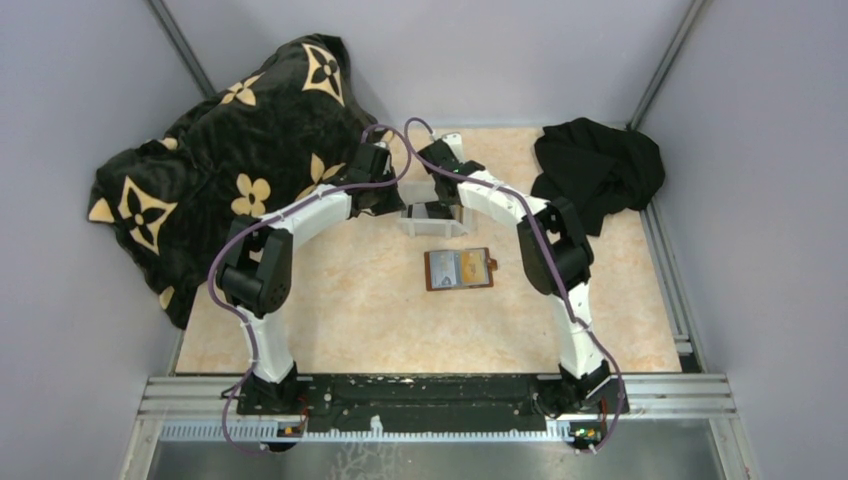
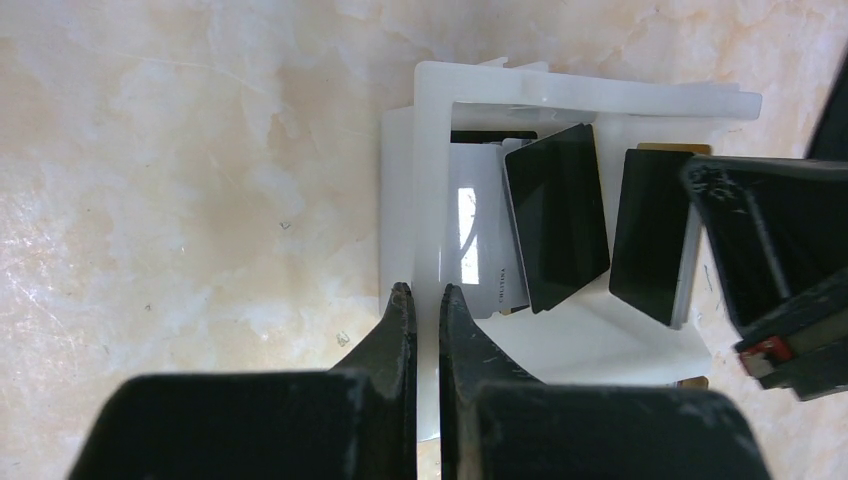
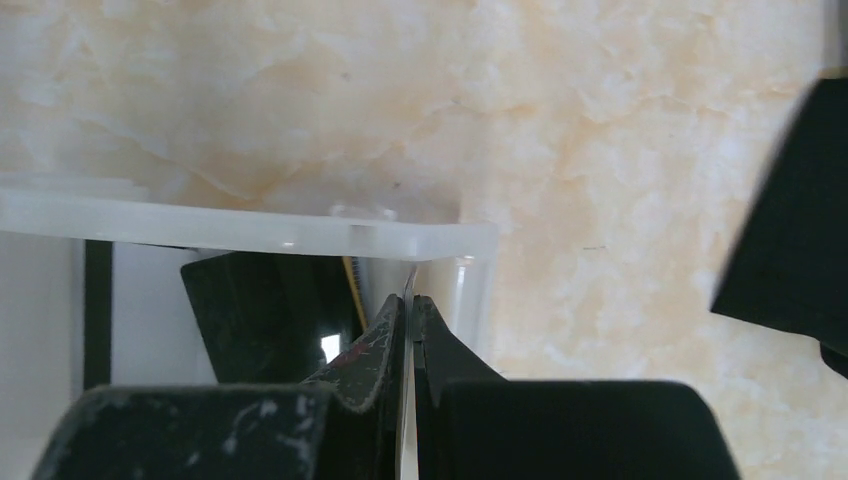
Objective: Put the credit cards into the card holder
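The white box (image 2: 428,180) holds several cards, among them a tilted black card (image 2: 558,215). Its side wall is between the fingers of my left gripper, shut on it. In the right wrist view, my right gripper is shut over the box's right end, with a thin card (image 3: 409,278) seen edge-on between its fingers. Its lower part is hidden by the fingers. The brown card holder (image 1: 428,272) lies open on the table in the top view, with a grey-blue card (image 1: 443,270) and a yellow card (image 1: 473,267) in it.
A dark patterned cushion (image 1: 215,180) fills the table's left back, beside the left arm. A black cloth (image 1: 598,170) lies at the right back. Bare table (image 1: 370,320) extends in front of the box and around the card holder.
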